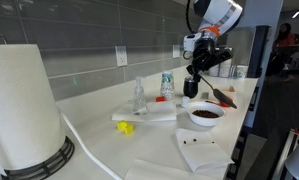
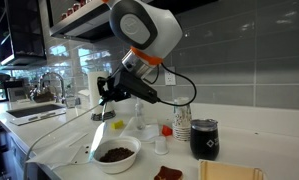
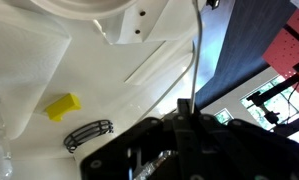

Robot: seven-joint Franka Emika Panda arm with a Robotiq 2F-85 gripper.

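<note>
My gripper (image 1: 194,77) is raised above and behind the white bowl (image 1: 204,121), shut on the thin handle of a long utensil. The dark utensil (image 1: 211,88) slants down to the right in exterior view 1, its head clear of the bowl. Seen from the wrist, the handle (image 3: 197,45) is a narrow pale strip running up from the fingers. Dark, bean-like contents (image 2: 116,154) fill part of the bowl. In exterior view 2 my gripper (image 2: 103,97) stands over the bowl's left side.
A clear bottle (image 1: 139,98), a yellow block (image 1: 125,128) and a patterned cup (image 1: 167,84) stand along the wall side. A black jar (image 2: 204,139) and a wooden tray (image 2: 229,171) lie beyond the bowl. A paper towel roll (image 1: 27,105) fills the near left.
</note>
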